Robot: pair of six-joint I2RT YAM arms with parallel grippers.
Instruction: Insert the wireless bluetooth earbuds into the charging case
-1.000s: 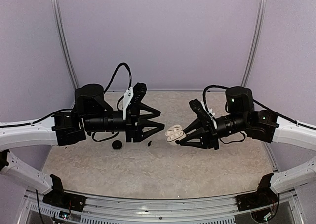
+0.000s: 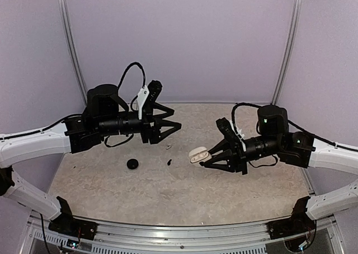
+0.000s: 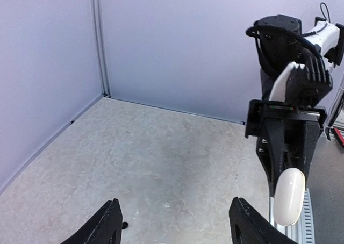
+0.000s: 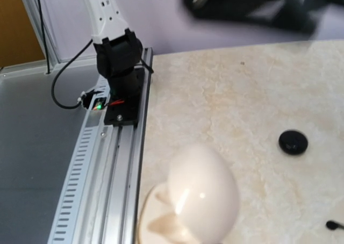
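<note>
The white charging case is held in my right gripper, which is shut on it above the table. Its rounded lid stands partly raised, and hollows show in the case body in the right wrist view; whether an earbud sits in them I cannot tell. In the left wrist view the case shows as a smooth white oval. My left gripper is open and empty, up and left of the case. A tiny pale piece, possibly an earbud, lies on the table below it.
A round black disc lies on the table at left. Nearer the case is a small black piece. The front of the table is clear. A blurred dark shape crosses the top of the right wrist view.
My left gripper has drawn back a little from the case. The case lid now stands lower over the body. The right arm shifted slightly.
</note>
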